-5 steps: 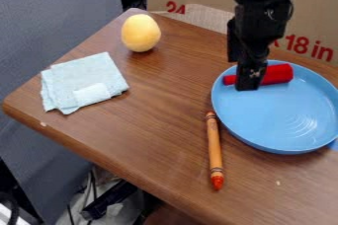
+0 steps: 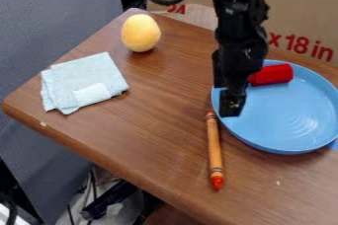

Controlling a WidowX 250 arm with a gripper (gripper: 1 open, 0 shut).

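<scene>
My black gripper [image 2: 232, 99] reaches down from the top of the camera view to the left rim of a blue plate [image 2: 283, 120]. A red cylindrical object [image 2: 274, 74] lies on the back of the plate, partly hidden behind the gripper. Whether the fingers are open or shut on anything is unclear. An orange crayon-like stick [image 2: 214, 154] with a red end lies on the table to the left of the plate, below the gripper.
A yellow egg-shaped object [image 2: 140, 33] stands at the back left of the wooden table [image 2: 132, 130]. A folded pale cloth [image 2: 83, 83] lies at the left edge. The middle of the table is clear. Cardboard stands behind.
My gripper has moved down and slightly left, toward the plate's left rim. The objects on the table look unmoved.
</scene>
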